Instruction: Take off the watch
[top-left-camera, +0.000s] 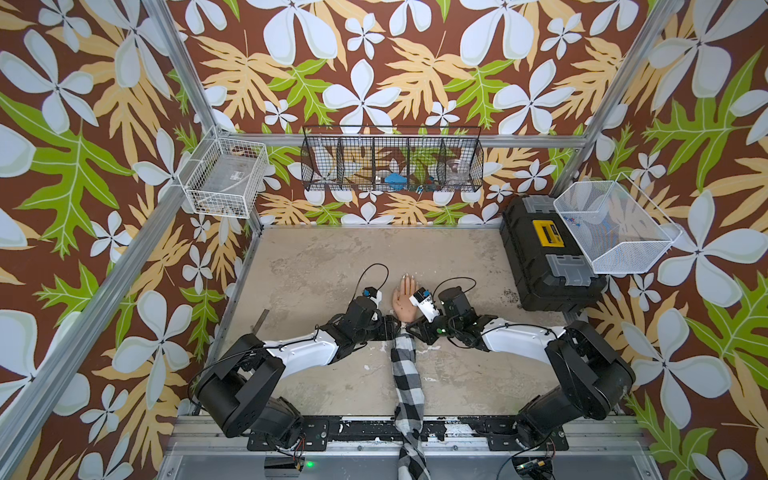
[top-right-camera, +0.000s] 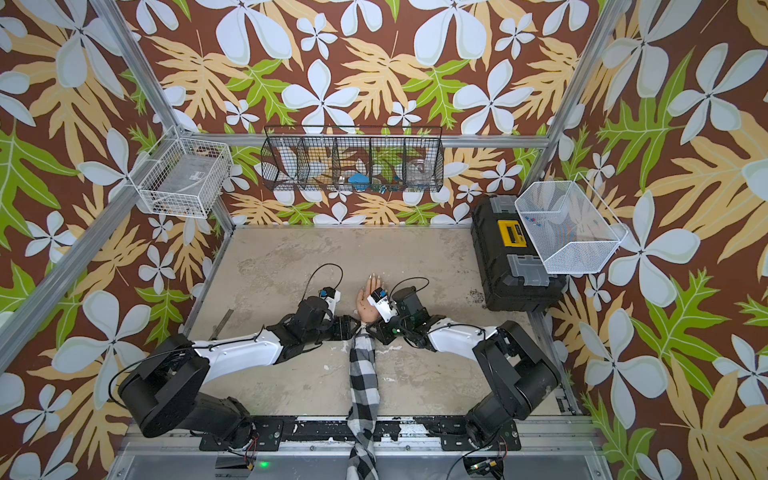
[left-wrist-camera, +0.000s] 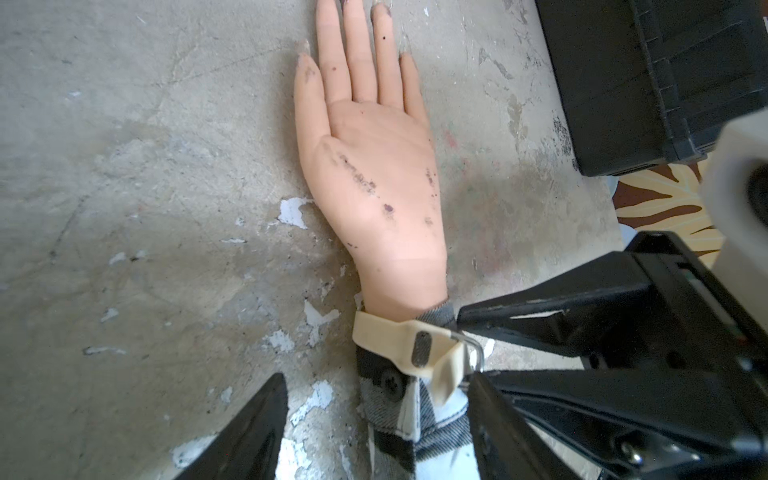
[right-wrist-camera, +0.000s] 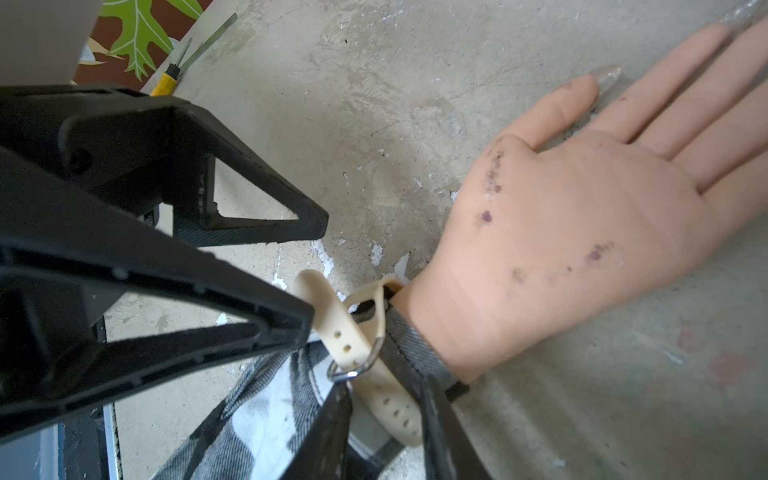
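A mannequin hand lies palm up, a checked sleeve below it. The cream watch strap circles the wrist, its metal buckle showing with a loose strap end. My left gripper is at the wrist's left; its blurred fingertips flank the lower strap area in the left wrist view, apart. My right gripper is at the wrist's right, fingertips close by the strap and buckle in both wrist views, apart; whether either holds strap is unclear.
A black toolbox stands at the right, with wire baskets on the rails around. A yellow-handled tool lies at the left floor edge. The floor behind the hand is clear.
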